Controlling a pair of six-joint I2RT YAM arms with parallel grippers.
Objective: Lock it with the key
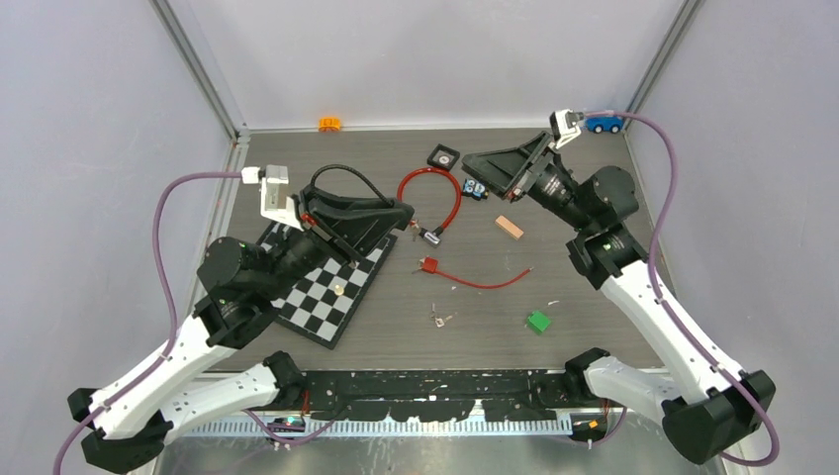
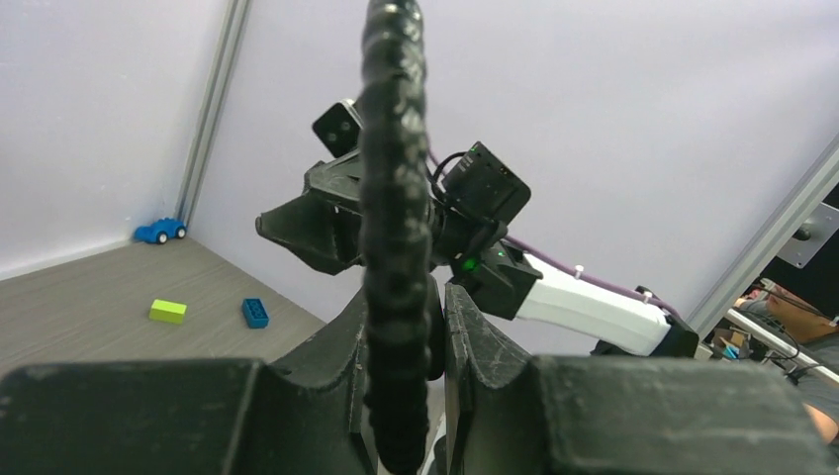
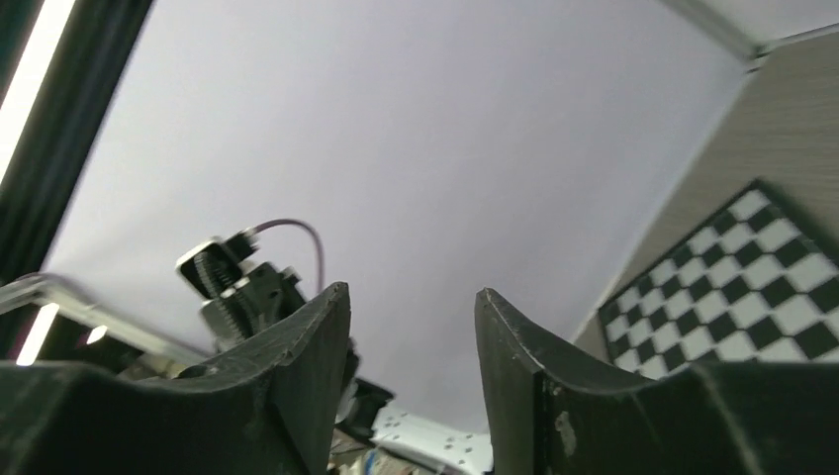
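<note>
A black ribbed cable [image 1: 340, 167] arches over my left gripper [image 1: 400, 212], which is raised above the table at centre-left. In the left wrist view this cable [image 2: 394, 198] crosses the foreground, and a dark part of it appears between the close-set fingers [image 2: 475, 366]. My right gripper [image 1: 488, 178] hangs at centre-right; in the right wrist view, nothing lies in the gap between its fingers. A looped red cable lock [image 1: 456, 201] lies at the back centre, its dark barrel [image 1: 430, 237] at the front. Small keys [image 1: 441, 318] rest on the table near the front.
A short red cable [image 1: 485, 285] and a green block [image 1: 538, 322] lie at centre. The chessboard [image 1: 331, 305] sits under the left arm. A wooden block [image 1: 510, 228], a blue-and-black piece [image 1: 475, 188] and a black square case [image 1: 443, 156] are farther back. The front table is mostly clear.
</note>
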